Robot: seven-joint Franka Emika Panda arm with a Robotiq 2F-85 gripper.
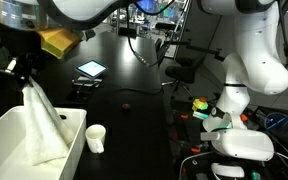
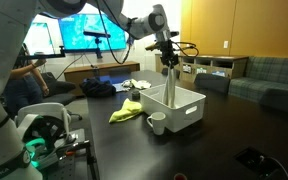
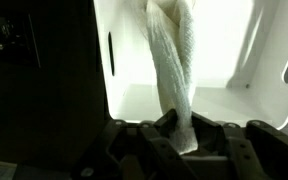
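Note:
A white cloth (image 1: pixel 44 128) hangs from my gripper (image 1: pixel 25 78) into a white box (image 1: pixel 77 141). My gripper is shut on the cloth's upper end, above the box. In exterior view 1 the lower part of the cloth rests inside the box. The wrist view shows the cloth (image 3: pixel 170 55) running from the gripper over the box's pale interior (image 3: pixel 130 55). From exterior view 2, the cloth (image 2: pixel 171 88) stands as a narrow upright strip within the box (image 2: pixel 184 112).
A white mug (image 1: pixel 95 138) stands just right of the box. A yellow cloth (image 2: pixel 126 111) lies on the dark table. A tablet (image 1: pixel 91 69) and a small brown object (image 1: pixel 126 106) are farther off. The table's middle is mostly clear.

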